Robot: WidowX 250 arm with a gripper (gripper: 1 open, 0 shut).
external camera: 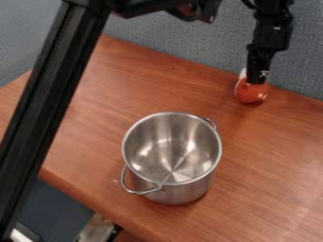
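My gripper (258, 76) is lowered over a red round object (250, 95) with a pale part, at the back right of the table, its fingertips at or just above it; I cannot tell whether they touch it or how far the fingers stand apart. A steel pot (172, 158) with two wire handles stands upright and empty in the front middle of the table.
The wooden table (271, 180) is clear right of the pot. A grey padded wall (164, 33) runs along the back. A large black arm beam (44, 104) crosses the left side of the view, hiding part of the table.
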